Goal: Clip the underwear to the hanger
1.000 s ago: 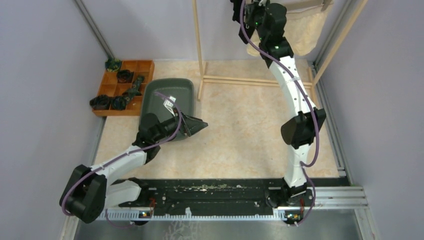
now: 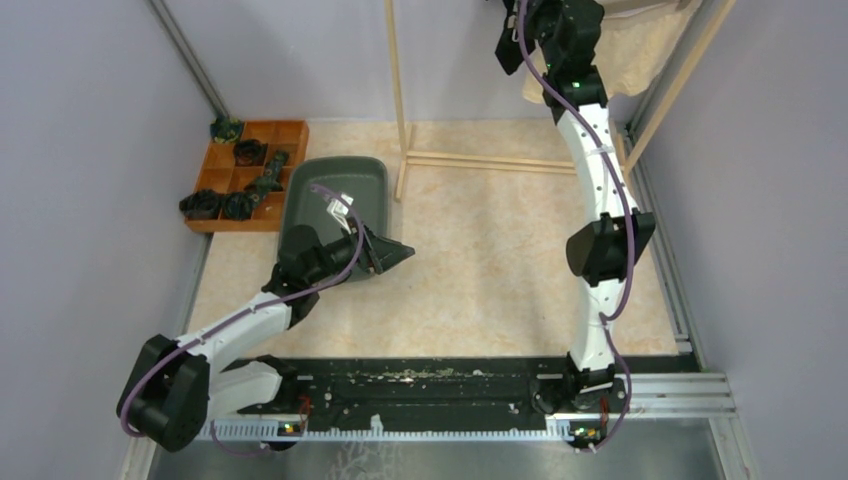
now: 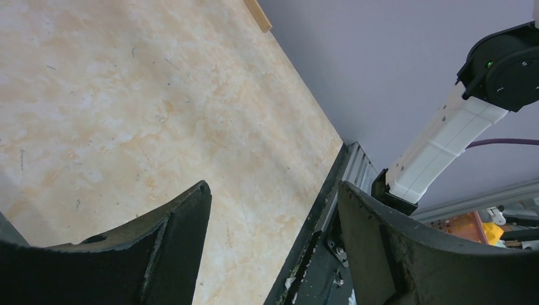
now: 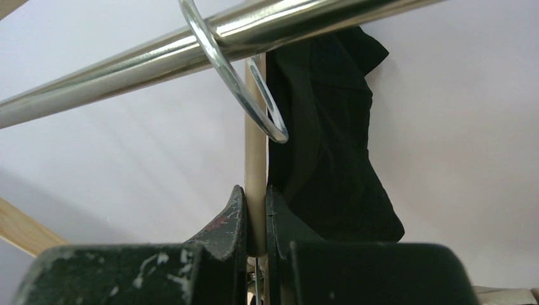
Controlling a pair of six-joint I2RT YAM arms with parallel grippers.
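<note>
My right gripper is shut on a pale wooden hanger part [image 4: 256,165], high on the rack at the top right of the top view. A dark garment [image 4: 327,140] hangs behind it, and a metal hook [image 4: 229,76] loops at the steel rail [image 4: 133,70]; whether it rests on the rail is unclear. My left gripper [image 2: 388,254] hangs low over the right part of the grey tray [image 2: 335,175], open, with bare table between its fingers in the left wrist view.
An orange compartment box [image 2: 215,175] with dark rolled cloths stands at back left. A beige cloth [image 2: 630,55] hangs between the rack's wooden posts [image 2: 395,70]. The middle table [image 2: 490,260] is clear.
My right arm, at the rack, has moved rightward along with the dark garment and the beige cloth. The left arm has barely moved.
</note>
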